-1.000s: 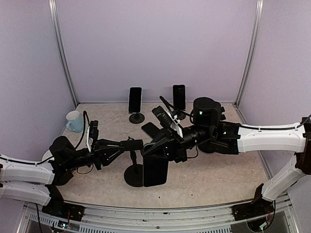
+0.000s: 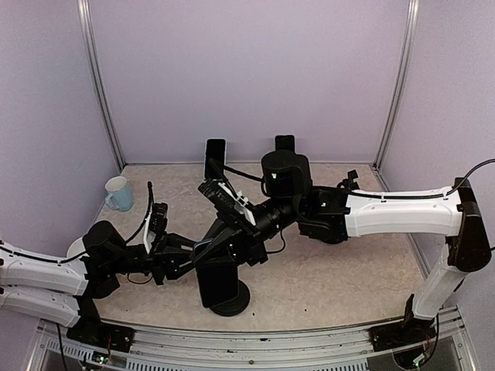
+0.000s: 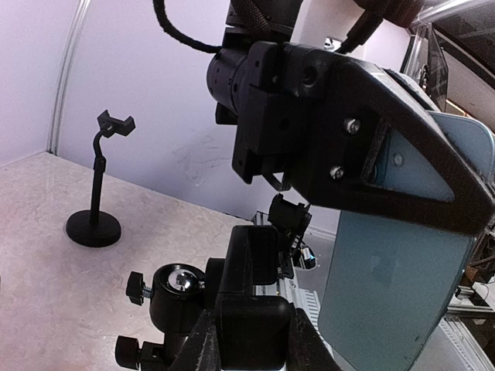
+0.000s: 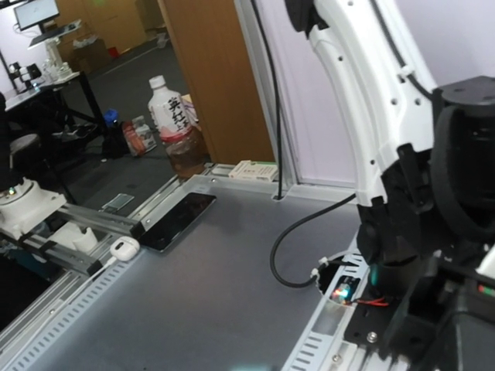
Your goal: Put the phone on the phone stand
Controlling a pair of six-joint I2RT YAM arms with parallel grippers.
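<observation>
A dark phone (image 2: 218, 282) hangs upright before a stand whose round base (image 2: 232, 307) is on the table near the front. My right gripper (image 2: 220, 243) is shut on the phone's top; the left wrist view shows its light blue side (image 3: 394, 286). My left gripper (image 2: 186, 259) is at the stand's upper part, largely hidden behind phone and right gripper; in the left wrist view it is shut on the black holder (image 3: 251, 325). Whether the phone touches the holder is unclear.
Phones (image 2: 215, 148) (image 2: 285, 141) stand on stands at the back. A blue mug (image 2: 118, 197) is at the left. An empty stand (image 3: 94, 227) shows in the left wrist view. The table's right front is clear.
My right gripper has carried the phone leftward, over the front stand, and slightly down on screen. The left arm has shifted slightly.
</observation>
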